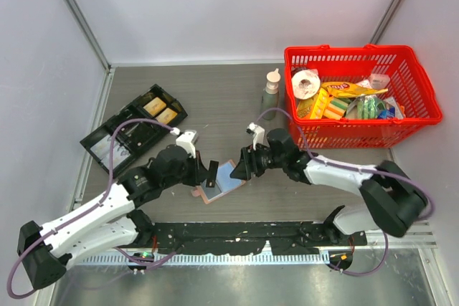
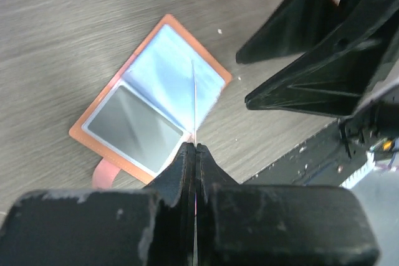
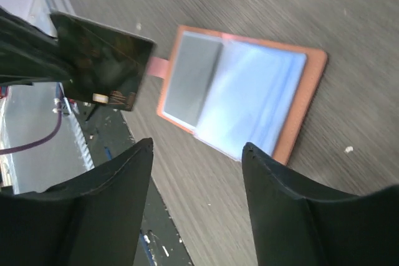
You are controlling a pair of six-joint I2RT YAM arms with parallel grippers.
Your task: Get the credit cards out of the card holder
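Note:
The card holder (image 1: pixel 224 181) lies open on the table, with a tan border, a light blue half (image 2: pixel 176 73) and a pocket half holding a grey panel (image 2: pixel 132 130). A pink tab (image 2: pixel 105 174) sticks out from its side. My left gripper (image 1: pixel 204 175) is shut on a black card (image 3: pixel 103 60), raised above the pocket side. From the left wrist the card is edge-on, a thin line rising from the fingertips (image 2: pixel 187 165). Over the blue side, my right gripper has its fingers apart with nothing between them.
A black compartment tray (image 1: pixel 134 130) sits at the left. Toward the back right are a bottle (image 1: pixel 270 94) and a red basket (image 1: pixel 358 132) filled with packages. The table (image 1: pixel 204 91) behind the holder is mostly bare.

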